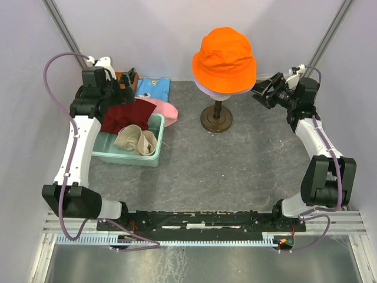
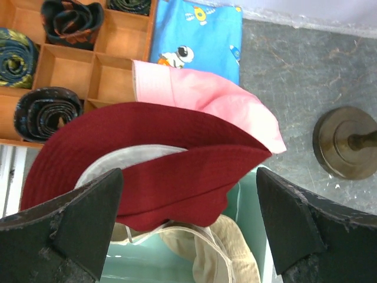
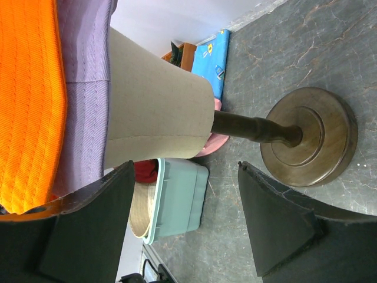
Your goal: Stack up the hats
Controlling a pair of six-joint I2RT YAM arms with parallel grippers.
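Observation:
An orange bucket hat sits over a lavender hat on the lamp-like stand. At the left, a dark red hat lies folded across the teal bin, with a beige hat in the bin beneath it. My left gripper hangs open above the red hat, nothing between its fingers. A pink hat lies beside the bin. My right gripper is open just right of the orange hat's brim, and nothing shows between its fingers.
A wooden divided tray with several rolled items stands at the back left, next to a blue package. Bare grey tabletop fills the middle and front.

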